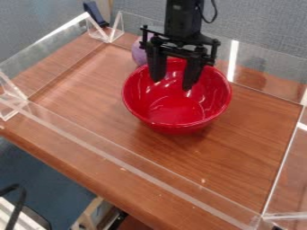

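A large red bowl (177,107) sits on the wooden board toward the back centre right. My black gripper (174,75) hangs over the bowl's back half, its two fingers spread apart and pointing down into the bowl, with nothing visible between them. Behind the bowl, to the left of my gripper, a purple object (139,55) is partly hidden by the gripper.
Clear plastic walls edge the wooden board (90,108). The board is clear to the left, front and right of the bowl. A grey speckled surface rises behind. Cables and a wooden piece lie below at the lower left.
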